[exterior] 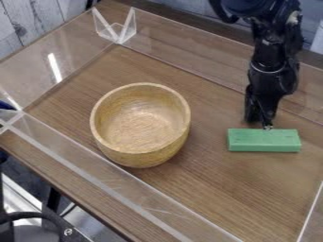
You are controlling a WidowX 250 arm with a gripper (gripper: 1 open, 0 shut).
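My black gripper (pixel 265 121) reaches down from the top right, its dark fingertips low over the wooden table just behind a green block (pixel 263 140). It looks shut, with nothing visible between its fingers, though the tips are dark and small. The green block lies flat at the right. To its left stands an empty round wooden bowl (pixel 140 99).
The wooden table (pixel 190 198) is clear in front of the bowl and block and across the back. A white angular object (pixel 113 33) sits at the back left. Black equipment (pixel 25 227) is at the lower left corner.
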